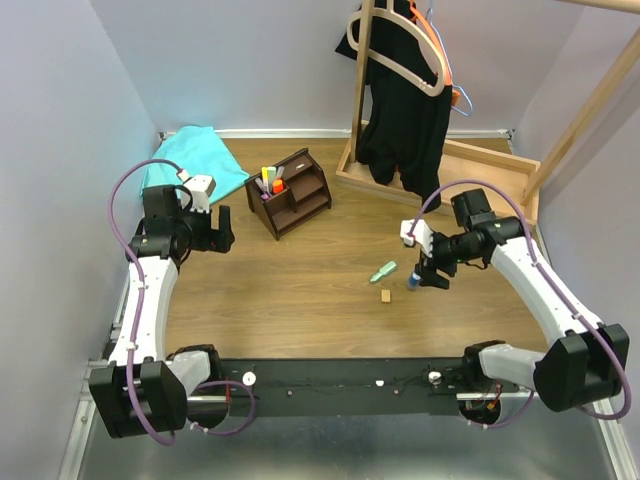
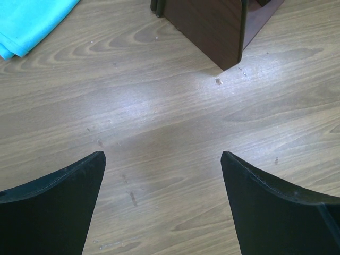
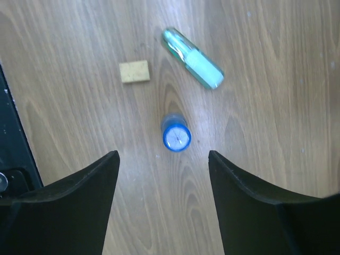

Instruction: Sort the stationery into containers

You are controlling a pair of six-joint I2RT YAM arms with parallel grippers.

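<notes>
A small blue-capped bottle [image 3: 176, 135] stands on the wooden table, just ahead of and between the fingers of my right gripper in the right wrist view. That gripper is parted, with nothing held. Beyond the bottle lie a green marker-like tube [image 3: 194, 59] and a pale tan block [image 3: 134, 71]. At the back left of the top view, a dark brown organizer [image 1: 300, 206] holds several pens and an orange item [image 1: 278, 186]. My left gripper [image 1: 228, 230] hangs open and empty, left of the organizer.
A turquoise cloth [image 1: 196, 158] lies at the back left. A wooden rack [image 1: 490, 168] with hanging black clothing [image 1: 405, 130] stands at the back right. The table's middle is bare wood.
</notes>
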